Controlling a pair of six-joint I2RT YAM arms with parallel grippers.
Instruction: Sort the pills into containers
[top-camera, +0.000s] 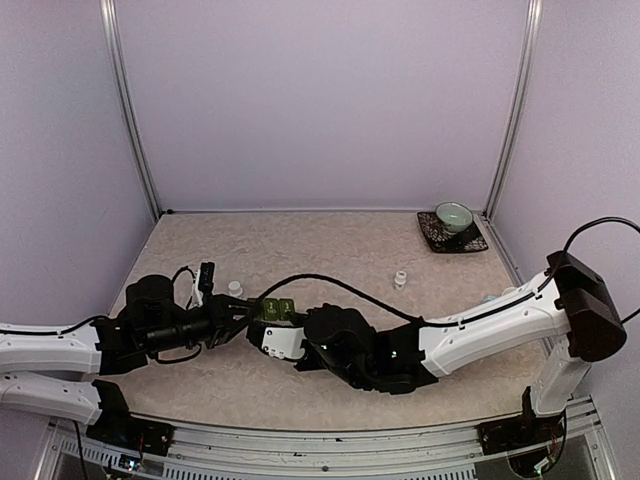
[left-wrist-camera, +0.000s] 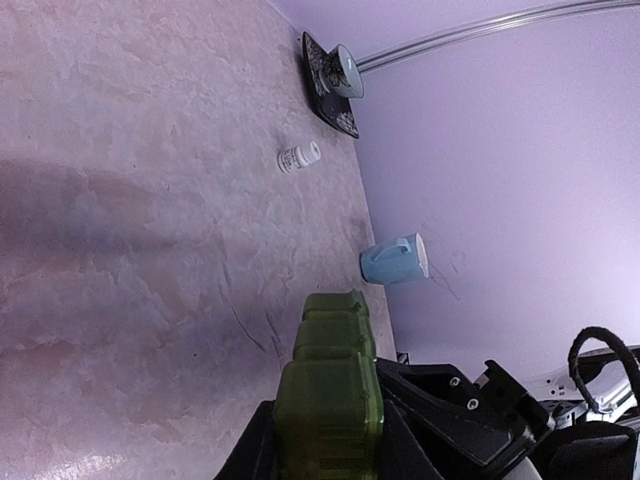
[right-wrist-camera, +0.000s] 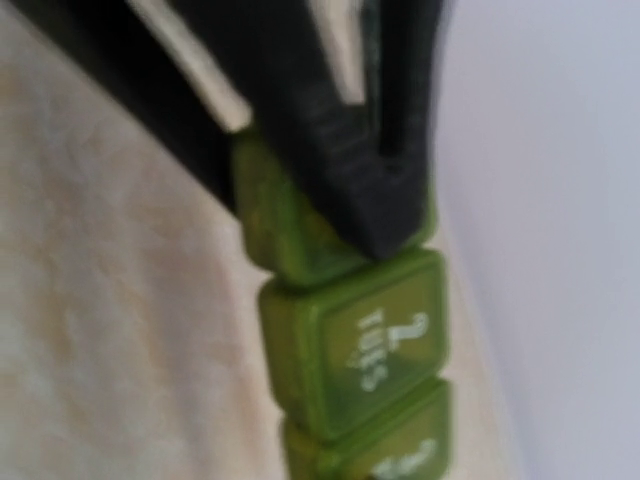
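Note:
A green pill organizer (top-camera: 277, 309) is held up at the middle of the table, between both arms. My left gripper (top-camera: 243, 316) is shut on it; in the left wrist view its green compartments (left-wrist-camera: 328, 410) fill the space between the fingers. In the right wrist view, blurred, the fingers of my left gripper lie over the end compartment, beside the lid marked "2 TUES (right-wrist-camera: 355, 340)". Two white bottles stand on the table, one at the left (top-camera: 235, 288), one at the right (top-camera: 400, 279).
A dark patterned tray (top-camera: 440, 241) with a pale green bowl (top-camera: 454, 216) is at the back right. A blue mug (left-wrist-camera: 390, 262) stands near the right edge, mostly hidden in the top view. The back middle of the table is clear.

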